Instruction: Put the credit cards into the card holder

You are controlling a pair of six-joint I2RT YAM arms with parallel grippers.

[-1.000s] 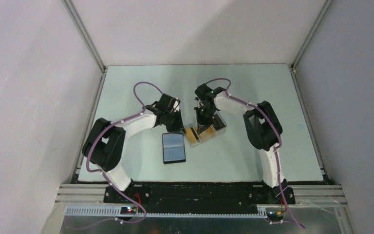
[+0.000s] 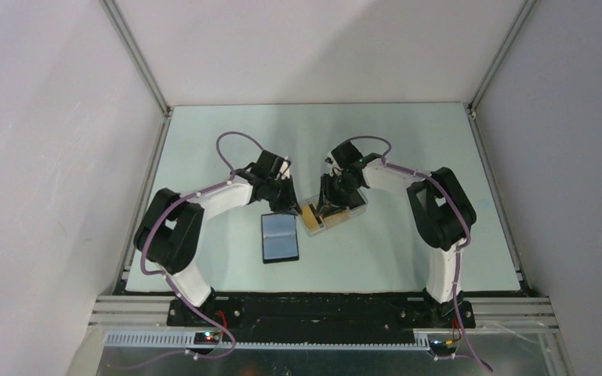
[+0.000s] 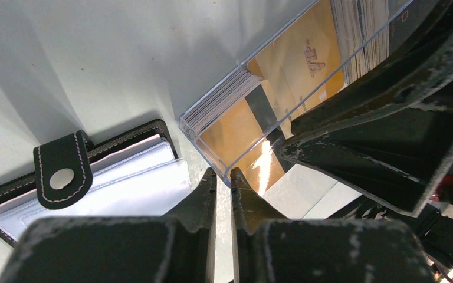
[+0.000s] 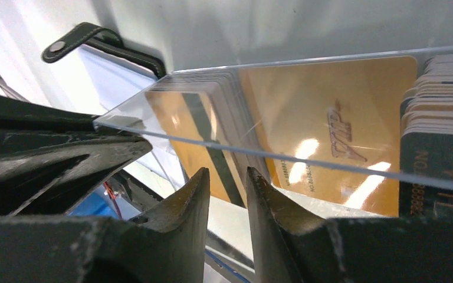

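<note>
A clear box [image 3: 233, 68] holds stacks of cards in separate compartments: gold cards with a black stripe [image 3: 229, 131] at the end, plain gold cards [image 3: 298, 59] in the middle, dark cards [image 4: 436, 168] beyond. My left gripper is shut on the wall of the box's near corner. Over the striped stack, my right gripper stands partly open with its fingertips close to the cards; no card shows between them. The card holder [image 2: 280, 237] lies open beside the box, its clear sleeves [image 3: 147, 194] showing no cards.
The holder's black snap strap [image 3: 63, 171] sticks up at its side. Both grippers crowd close together over the box [image 2: 360, 207]. Behind and in front of them the white table [image 2: 337, 266] is clear.
My right gripper has moved rightward over the box. The box shifted a few pixels right earlier on. My left arm has barely moved.
</note>
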